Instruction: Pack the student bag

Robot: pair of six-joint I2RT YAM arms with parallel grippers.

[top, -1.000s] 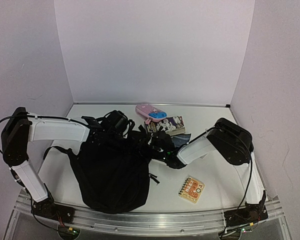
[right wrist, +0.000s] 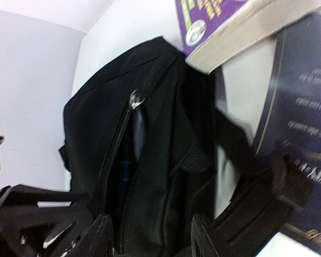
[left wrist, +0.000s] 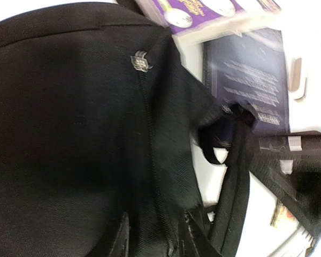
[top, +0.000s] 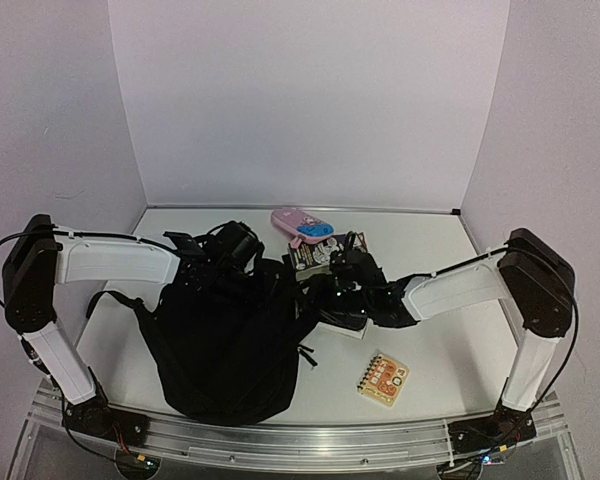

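The black bag lies left of the table's middle. In the right wrist view its zip is partly undone, showing a narrow dark gap. My left gripper is over the bag's upper right; its fingertips stand apart over black cloth in the left wrist view. Just right of it, my right gripper has its fingertips apart above the bag's side and a loose strap. A purple-covered thick book and a dark blue book lie beside the bag. An orange spiral notebook lies front right.
A pink pencil case sits behind the books. A small white item lies by the blue book in the left wrist view. The table's right side is largely clear.
My right arm has shifted to the right, its gripper drawing back from beside the left gripper. More of the bag's right side lies between them. The left arm and bag body look unmoved.
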